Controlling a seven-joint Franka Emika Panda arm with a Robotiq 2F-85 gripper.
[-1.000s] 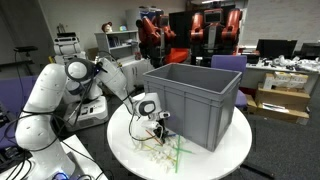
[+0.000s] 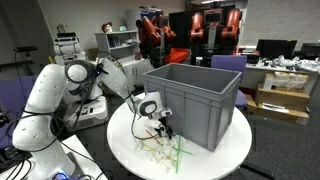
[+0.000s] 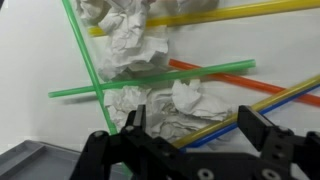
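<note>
Crumpled white tissue (image 3: 198, 101) lies between and just beyond my open gripper in the wrist view, with nothing held. More tissue (image 3: 135, 48) is bunched farther up. A green straw (image 3: 155, 80) crosses the middle, and another green straw (image 3: 84, 45) runs down the left side. An orange straw (image 3: 235, 79) passes toward the right, where a yellow straw (image 3: 295, 92) and a blue straw (image 3: 306, 88) lie side by side diagonally. The exterior view has my gripper (image 2: 164, 133) low over this litter, close to the grey bin's front.
A tall grey bin (image 2: 190, 105) stands on the round white table (image 2: 228, 150), directly behind the litter; its top is open and its inner walls partly show. Another yellow straw (image 3: 250, 12) lies along the top of the wrist view. Bare tabletop shows at right and front.
Over the last second my arm has shifted only slightly around the same spot beside the bin. The bin stands where it was, and no straw or tissue has clearly moved.
</note>
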